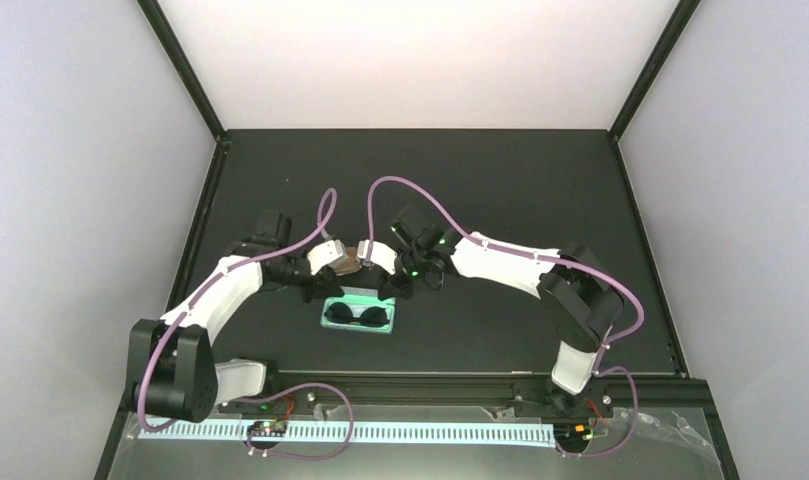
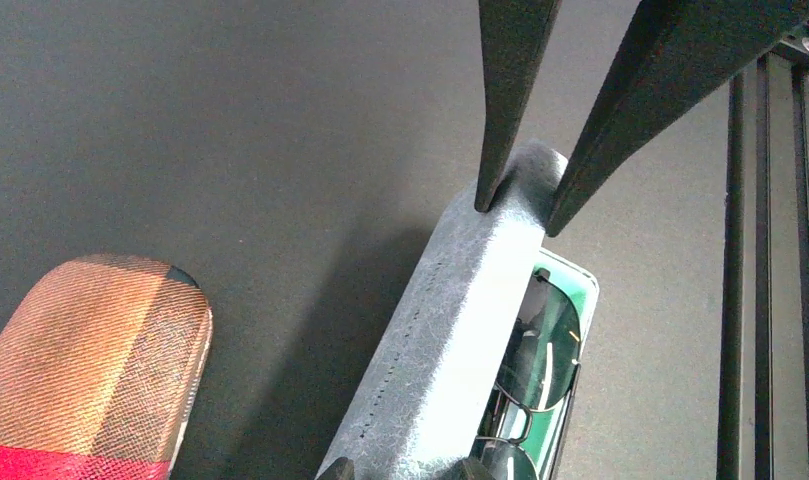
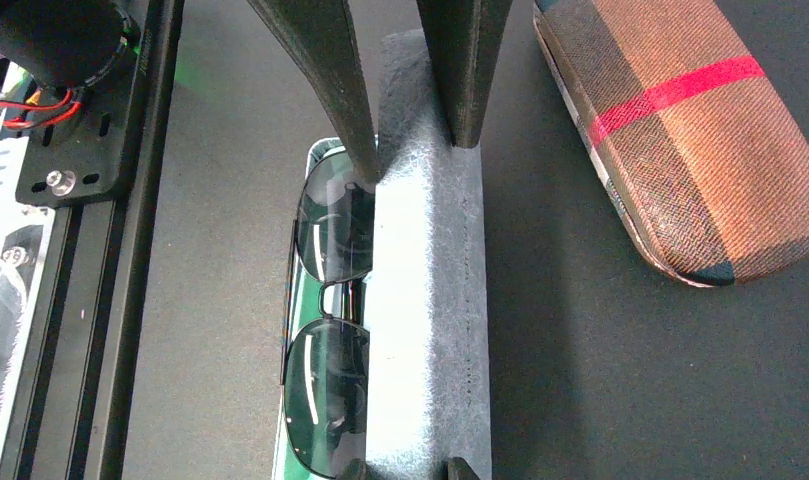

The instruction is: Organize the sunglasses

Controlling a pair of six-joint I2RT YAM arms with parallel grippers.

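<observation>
An open sunglasses case [image 1: 358,298] with a mint interior holds dark sunglasses [image 1: 372,316]. Its silver lid stands along the back side; in the right wrist view the lid [image 3: 425,300] partly covers the sunglasses [image 3: 330,385]. My left gripper [image 1: 330,289] is at the left end of the lid, shut on it; in the left wrist view its fingertips are at the bottom edge. My right gripper [image 1: 385,291] is at the right end, shut on the lid, with its fingertips at the bottom of the right wrist view.
A plaid brown case [image 1: 346,262] with a red stripe lies behind the open case, between the arms. The front rail [image 1: 450,380] runs below. The table [image 1: 490,320] is clear at the back and right.
</observation>
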